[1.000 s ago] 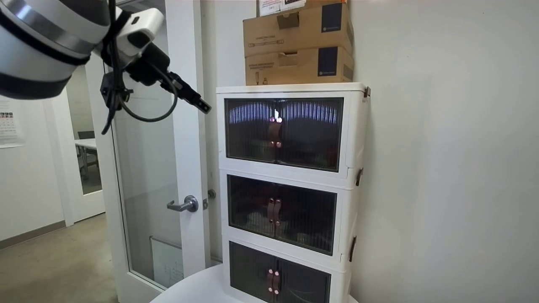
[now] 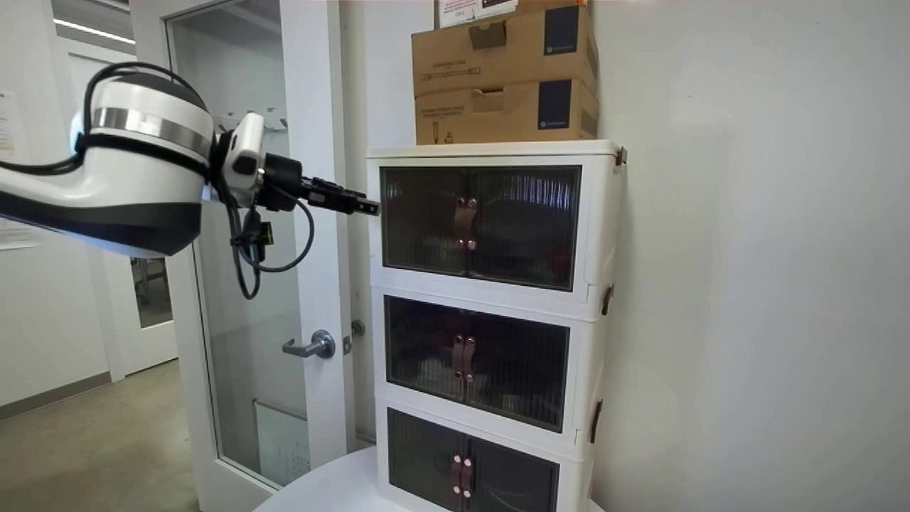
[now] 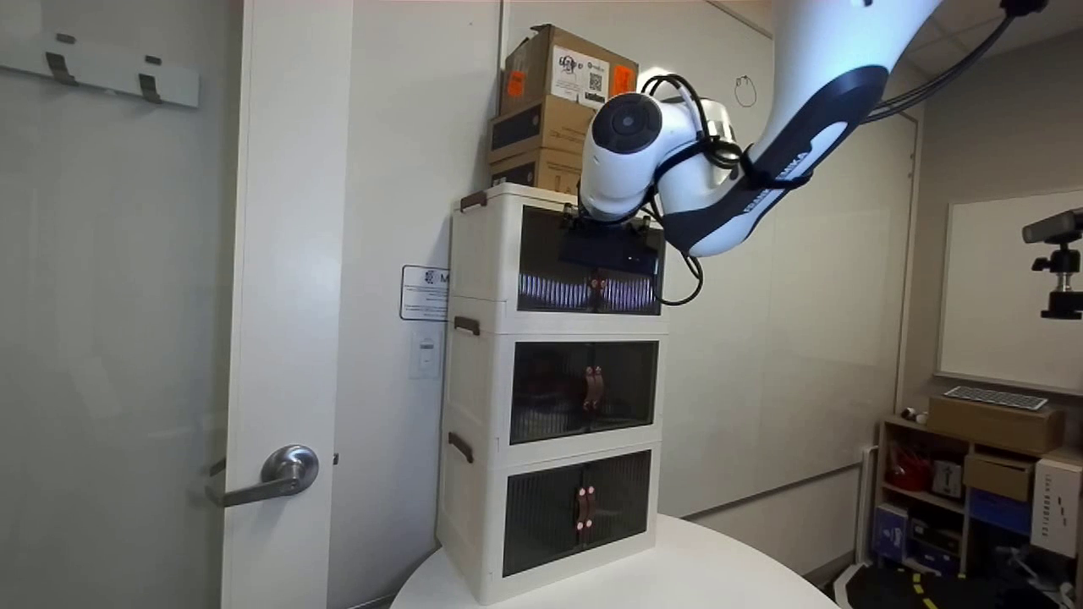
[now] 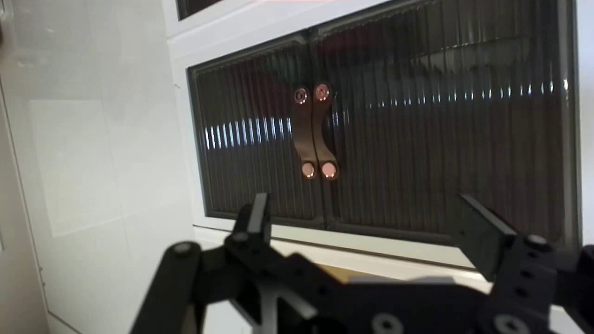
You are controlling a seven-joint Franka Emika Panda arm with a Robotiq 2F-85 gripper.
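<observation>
A white three-tier cabinet (image 2: pixel 589 222) has paired dark, ribbed doors on each tier, all closed. Two brown strap handles (image 4: pixel 303 133) with coppery studs flank the seam of the top doors (image 4: pixel 440 133). My gripper is open, its fingers (image 4: pixel 259 211) wide apart with nothing between them. In the wrist view the handles appear beyond the fingertips, between them sideways. From the first exterior view, the gripper (image 2: pixel 375 208) points at the upper tier, left of the handles, at about their height. The arm hides the upper part of that tier in the second exterior view.
Cardboard boxes (image 2: pixel 503 72) are stacked on the cabinet, which stands on a white round table (image 3: pixel 700 573). A glass-paneled door with a lever handle (image 2: pixel 311 345) stands to the left. Open space lies right of the cabinet in front of the wall (image 2: pixel 768 256).
My arm has come forward toward the cabinet, and the gripper has shifted right and slightly down. Its downward tilt is now closer to level. The cabinet doors look unchanged.
</observation>
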